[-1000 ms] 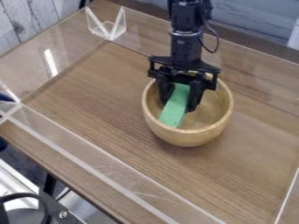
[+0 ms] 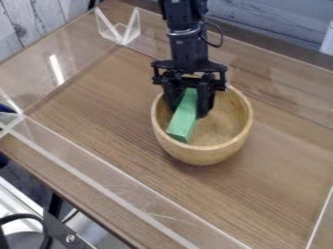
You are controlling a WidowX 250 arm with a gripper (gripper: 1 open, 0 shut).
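A green block [image 2: 185,119] stands tilted inside a round tan bowl [image 2: 221,146] at the centre of the wooden table [image 2: 104,165]. My black gripper [image 2: 190,93] reaches down from above to the top of the block, its fingers over the bowl's rim. Whether the fingers grip the block is hidden by the gripper's dark parts.
A clear plastic V-shaped piece [image 2: 119,27] stands at the back left. Cables lie at the lower left edge. The table is clear to the left and right of the bowl.
The gripper has moved left with the top of the green block beneath it, and the bowl has shifted slightly left.
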